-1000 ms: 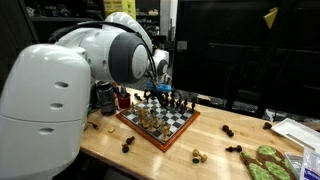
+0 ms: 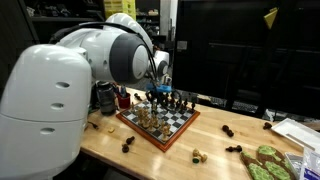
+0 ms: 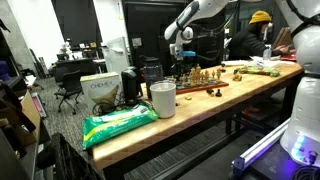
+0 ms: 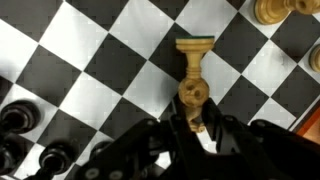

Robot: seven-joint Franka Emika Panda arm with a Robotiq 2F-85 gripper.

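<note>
A light wooden chess piece point(image 4: 194, 72) shows lengthwise in the wrist view, its base with a green edge toward the top. My gripper is shut on the other end of this piece, near the bottom of the view. Beneath lies the black-and-white chessboard point(image 4: 148, 28). In exterior view 1 the gripper point(image 2: 155, 88) is over the far left part of the board point(image 2: 182, 117); the held piece is too small to make out there. Whether the piece touches the board cannot be told.
Black pieces point(image 4: 18, 117) stand at the lower left of the wrist view, light pieces point(image 4: 270, 10) at the upper right. Several loose pieces point(image 2: 198, 156) lie on the table beside the board. A green patterned item point(image 2: 265, 163) and a white tray point(image 2: 297, 133) are at the right.
</note>
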